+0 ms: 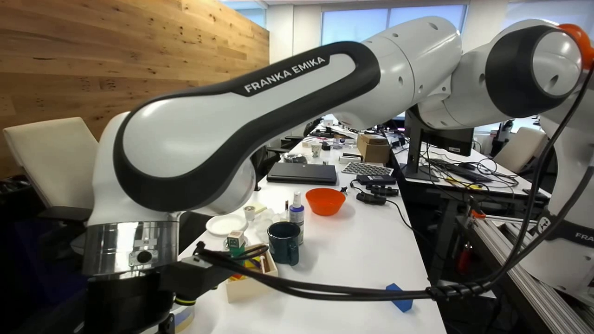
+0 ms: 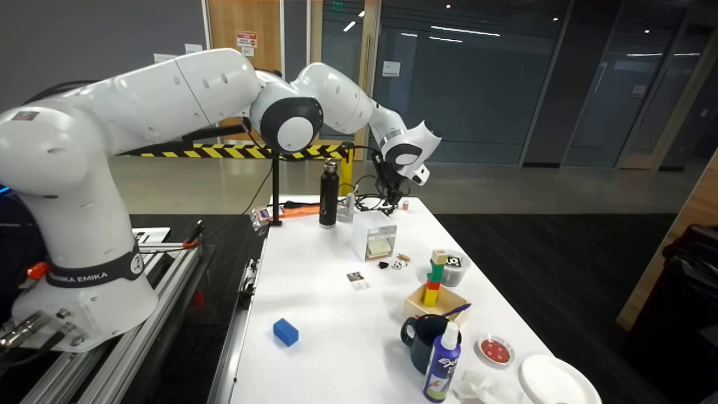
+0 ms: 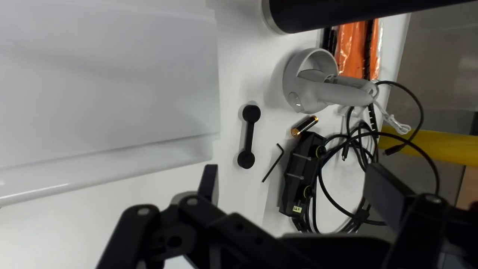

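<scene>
In the wrist view my gripper is open, its two fingers wide apart. Between and beyond them lie a black holder (image 3: 299, 175), a small hex key (image 3: 273, 163) and a battery (image 3: 304, 125), all seemingly on the white table below. A black dumbbell-shaped piece (image 3: 248, 136) rests beside a large white box (image 3: 107, 85). Exterior view 2 has the hand at the table's far end, behind the white box (image 2: 367, 235); its fingers are hard to make out there. Only the upper part of the hand shows at the lower left of exterior view 1.
Around the hand are a black bottle (image 2: 328, 195), a grey controller (image 3: 313, 87) and looped cables (image 3: 334, 197). A wooden tray (image 2: 414, 306) with stacked blocks, a dark mug (image 2: 420, 340) and a spray bottle (image 2: 441, 367) line one side. Near a blue block (image 2: 286, 332) the table is mostly clear.
</scene>
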